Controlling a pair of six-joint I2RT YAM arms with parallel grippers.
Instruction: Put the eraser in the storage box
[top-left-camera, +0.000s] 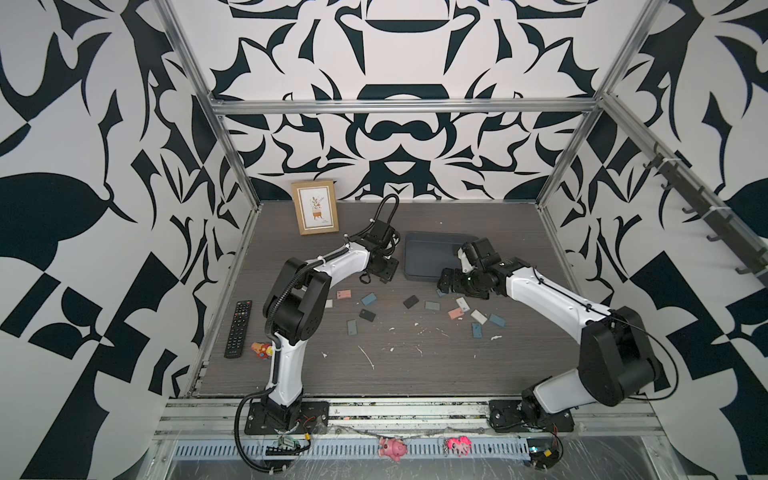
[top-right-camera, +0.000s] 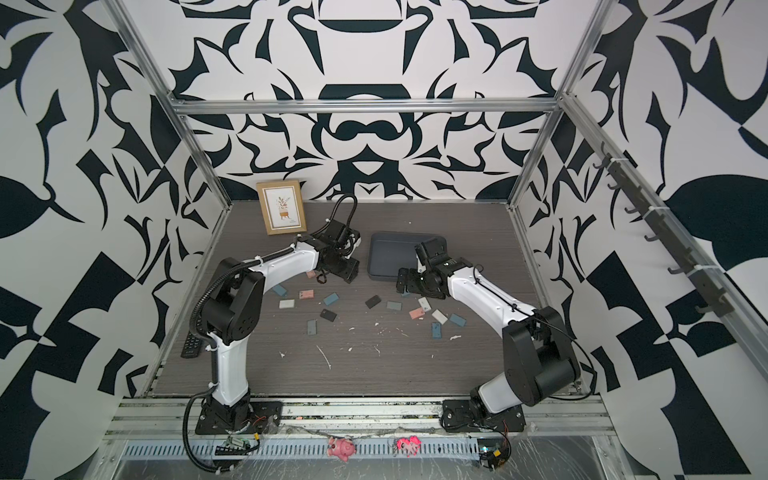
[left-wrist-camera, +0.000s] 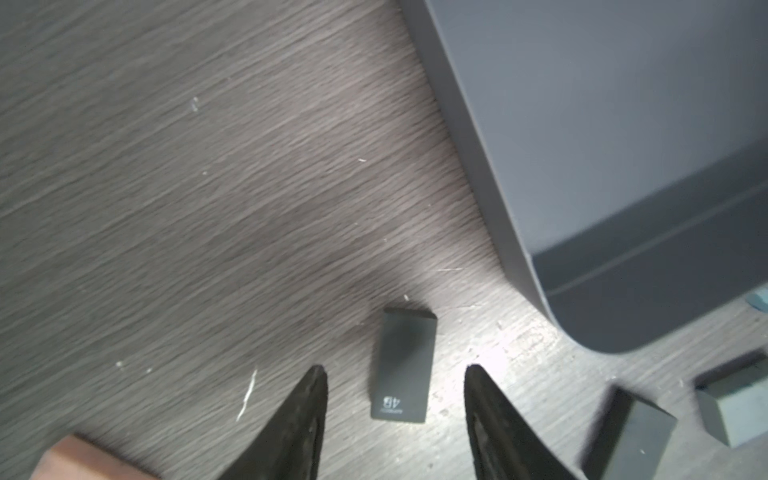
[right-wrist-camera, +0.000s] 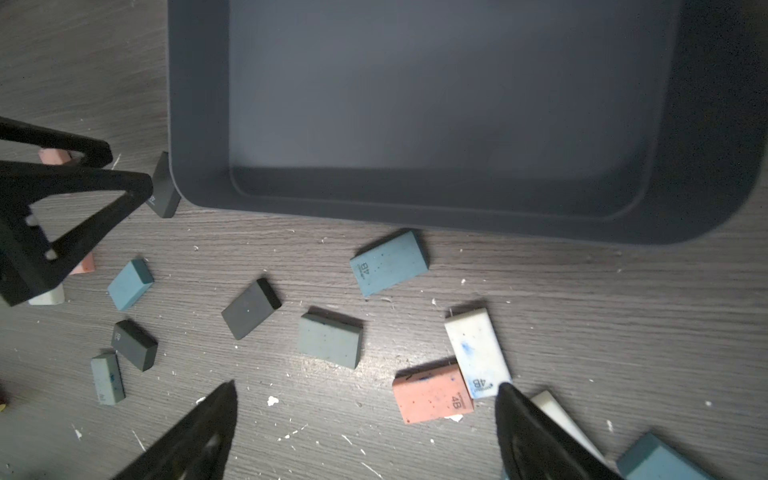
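Note:
In the left wrist view a dark eraser (left-wrist-camera: 404, 366) lies flat on the table, close to the corner of the dark grey storage box (left-wrist-camera: 472, 152). My left gripper is part open above that eraser, which shows between its two fingertips with a gap on either side. The box is empty in the right wrist view, where its floor (right-wrist-camera: 448, 96) is bare. My right gripper stands open over the table at the box's near side, nothing held. Below its view lie a pink eraser (right-wrist-camera: 432, 393), a white eraser (right-wrist-camera: 478, 352) and a blue eraser (right-wrist-camera: 389, 262).
Several more erasers are scattered in front of the box, such as a grey one (right-wrist-camera: 330, 339) and a black one (right-wrist-camera: 250, 308). A picture frame (top-left-camera: 315, 207) stands at the back left; a remote (top-left-camera: 238, 329) lies at the left edge. The table's front middle holds only small scraps.

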